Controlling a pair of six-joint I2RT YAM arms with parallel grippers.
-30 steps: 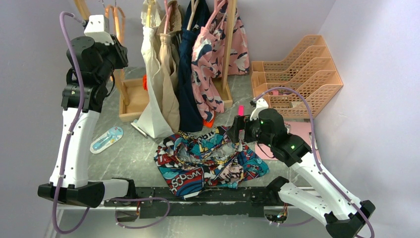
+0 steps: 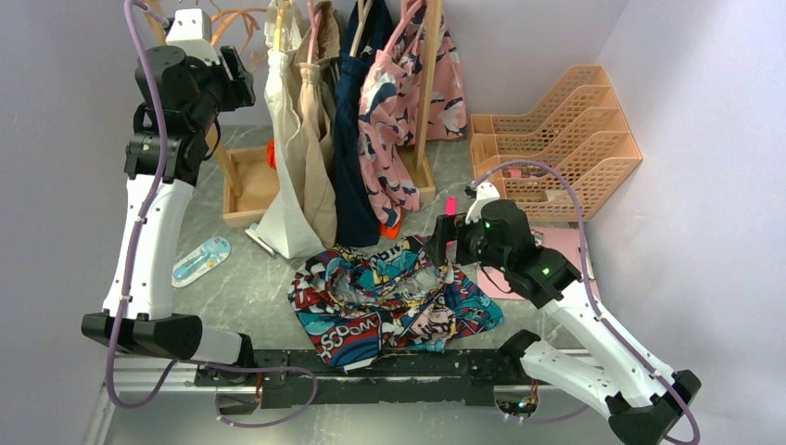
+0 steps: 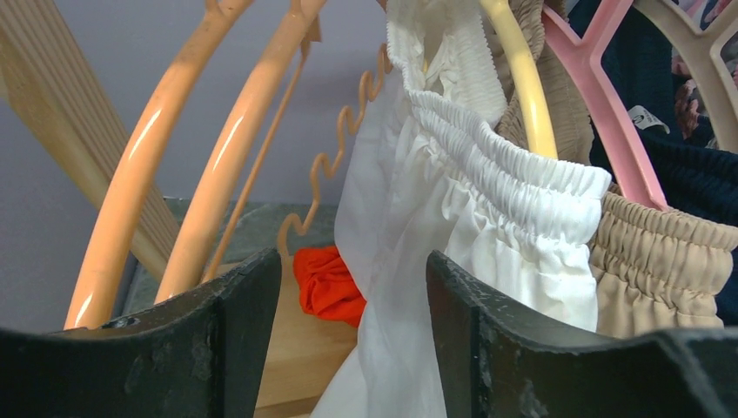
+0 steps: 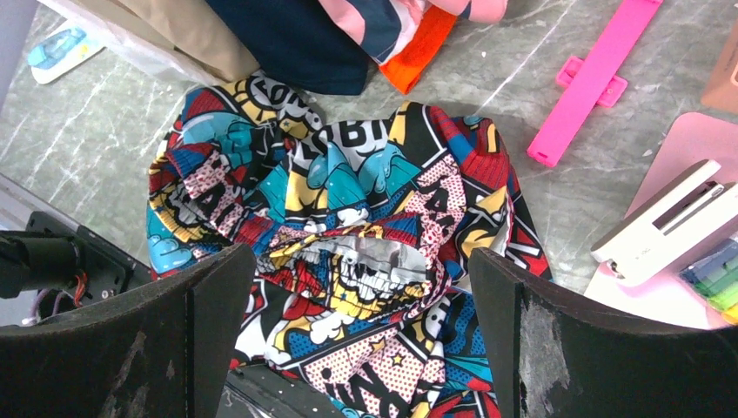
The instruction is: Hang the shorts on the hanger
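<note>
Patterned multicolored shorts [image 2: 394, 297] lie crumpled on the floor, their waist opening facing up in the right wrist view. At the rack's left end hangs an orange hanger [image 3: 235, 157], bare of clothing; its two bars run down to the left finger of my left gripper. That gripper's fingers are apart, and none of the hanger's thick bars shows gripped between them. Above the right part of the shorts hovers my right gripper, open and empty, with the cloth visible below its spread fingers.
White shorts [image 3: 487, 192] hang close to the left gripper's right finger, then beige, navy and pink garments. An orange-red cloth [image 3: 329, 283] lies in the rack's wooden base [image 2: 250, 181]. A pink bar [image 4: 596, 78] and pink board stand right of the shorts.
My left gripper has shifted slightly right and toward the back. The orange hanger has swung and turned, its wavy part now more to the right. The right arm and the patterned shorts have not moved.
</note>
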